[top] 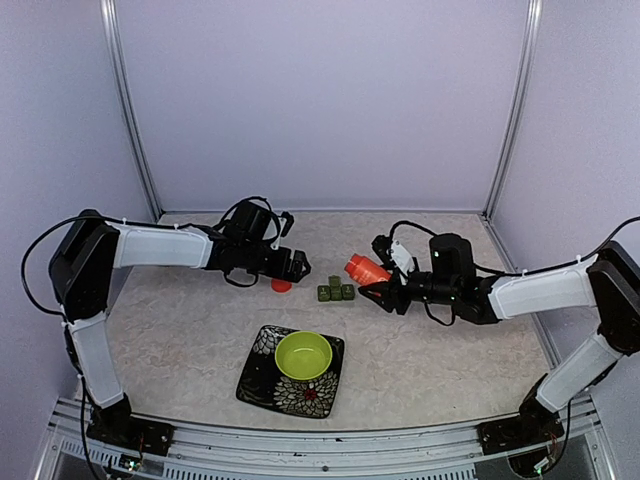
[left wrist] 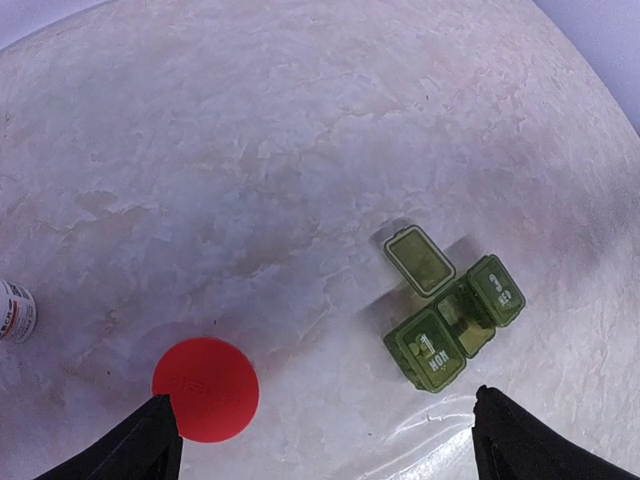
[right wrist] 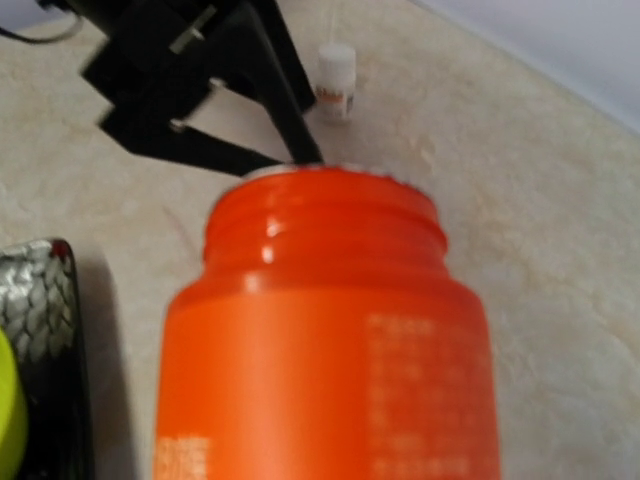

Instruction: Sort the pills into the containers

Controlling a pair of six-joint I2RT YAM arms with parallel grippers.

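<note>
Tilted toward the left, an uncapped orange-red bottle [top: 367,271] is held off the table by my right gripper [top: 379,287], shut on it. The bottle [right wrist: 325,350] fills the middle of the right wrist view; its contents do not show. My left gripper [top: 300,268] is open and empty, its fingers [left wrist: 535,445] wide apart. A round red cap [left wrist: 206,390] lies on the table near it. The green pill box [left wrist: 430,350] sits between the arms; its middle compartment is uncovered with the lid [left wrist: 420,260] swung back, and the two outer lids are closed.
A black patterned tray [top: 258,384] carrying a lime-green bowl [top: 303,356] lies at the front. A small white bottle stands on the far left side, partly visible in the left wrist view. Bare table surrounds the pill box.
</note>
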